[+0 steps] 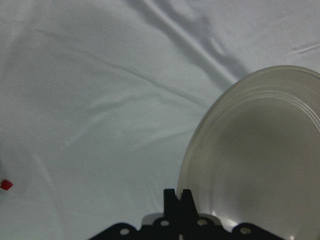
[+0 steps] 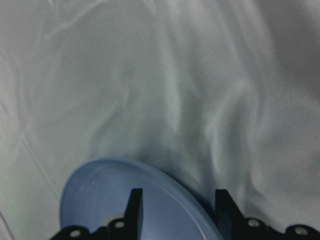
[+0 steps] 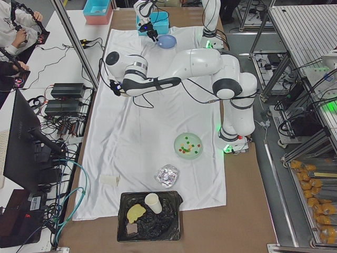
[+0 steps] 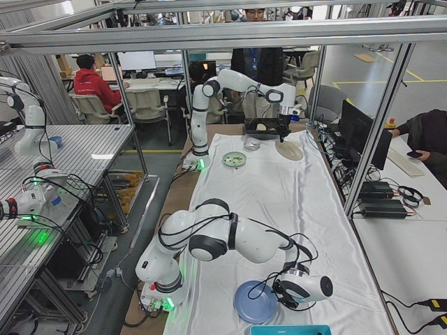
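Observation:
My left gripper is at the rim of a cream plate (image 1: 255, 155), its fingers together on that rim; in the camera right view the plate (image 4: 289, 151) is below it. My right gripper stands open over the edge of a blue plate (image 2: 100, 195), one finger either side of the rim. The blue plate (image 3: 166, 41) is at the far end of the white cloth in the camera left view.
A green plate with small coloured pieces (image 3: 188, 145), crumpled foil (image 3: 166, 176) and a pale rectangle (image 3: 109, 180) lie on the cloth. A black tray (image 3: 174, 221) holds a cup and other items. Blue bins (image 3: 162, 20) stand at the far end.

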